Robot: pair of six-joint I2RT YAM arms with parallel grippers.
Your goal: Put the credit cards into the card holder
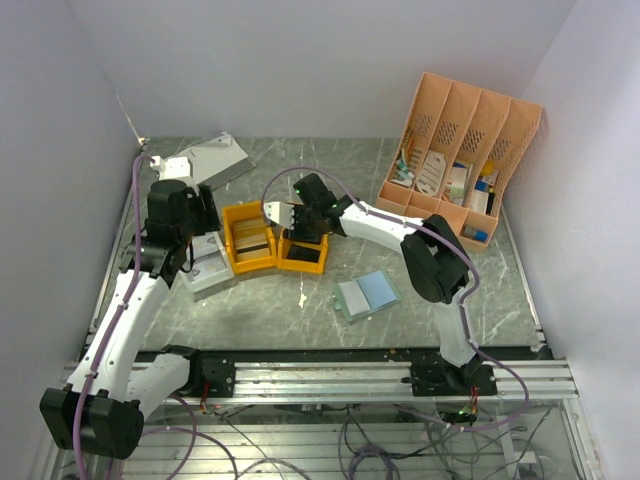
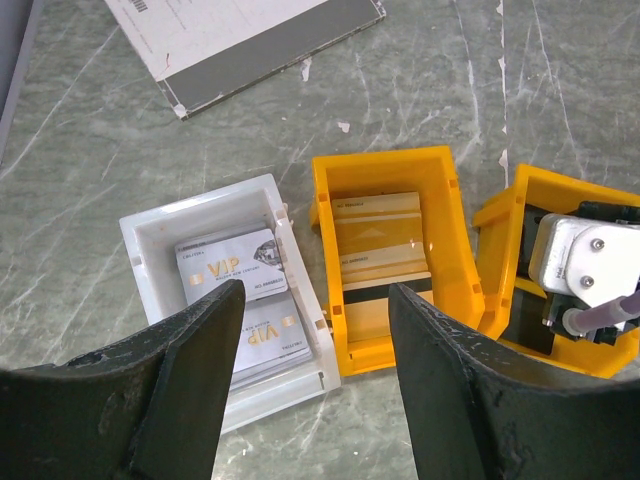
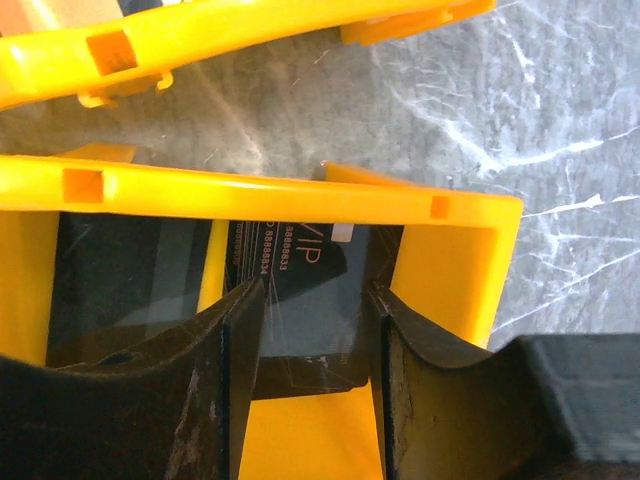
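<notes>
Black cards (image 3: 310, 300) lettered VIP lie in a yellow tray (image 3: 440, 260). Over that tray is my right gripper, its fingers apart on either side of the card; no card is visibly lifted. A second yellow tray (image 2: 455, 240) beside it contains gold cards (image 2: 380, 240). White tray (image 2: 150, 260) contains pale VIP cards (image 2: 270, 335). My left gripper is open and empty above the white and middle yellow trays. What looks like the card holder, a green and blue opened wallet (image 1: 366, 295), lies flat on the table, right of the trays.
At the back right stands a tall salmon-coloured organiser (image 1: 450, 160) filled with small items. A whitish box (image 1: 213, 160) lies at the back left. The grey table (image 1: 430, 310) has bare space around the wallet.
</notes>
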